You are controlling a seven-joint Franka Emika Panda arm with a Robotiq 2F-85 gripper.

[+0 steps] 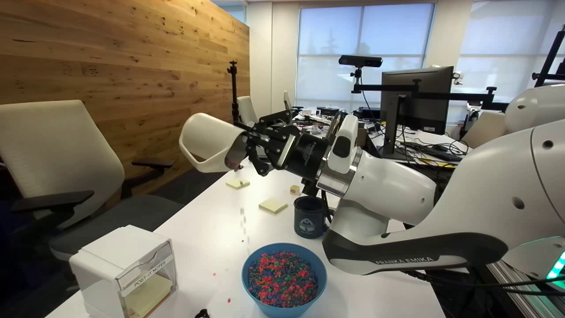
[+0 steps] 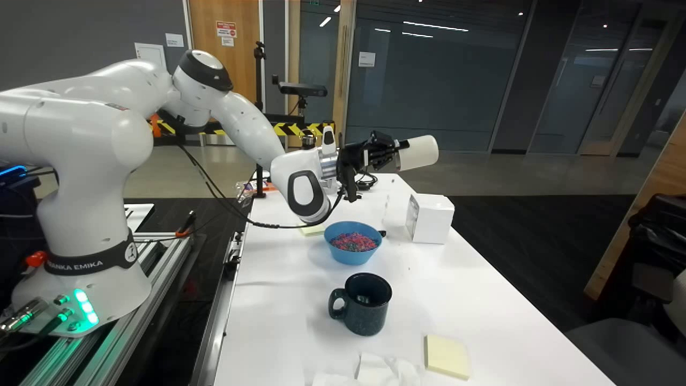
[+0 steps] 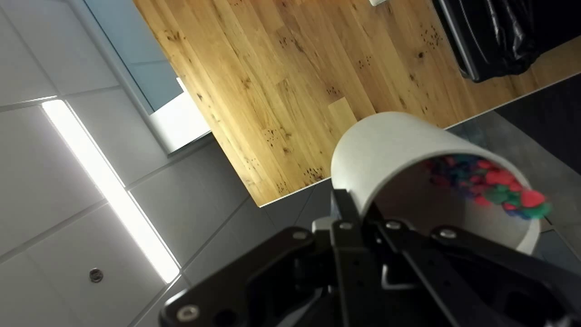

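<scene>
High above the table, my gripper [image 1: 249,144] is shut on a white cup [image 1: 207,138]. The cup is tipped over, its mouth slanting downward. In the wrist view, red, green and blue pieces [image 3: 493,182] lie along the inside of the cup and spill over its rim. A few faint streaks fall below it in exterior view 1. On the table, a blue bowl [image 2: 353,258] holds many small coloured pieces [image 1: 283,278]. From exterior view 1, the falling streaks are to the left of the bowl, above bare table.
A dark mug [image 1: 308,220] stands near the bowl. A white note dispenser [image 1: 119,259] occupies the table's other side. Yellow note pads [image 1: 273,206] and a small yellow cube [image 1: 295,189] lie farther off. Red specks [image 1: 229,300] dot the tabletop near a small black object [image 1: 202,313].
</scene>
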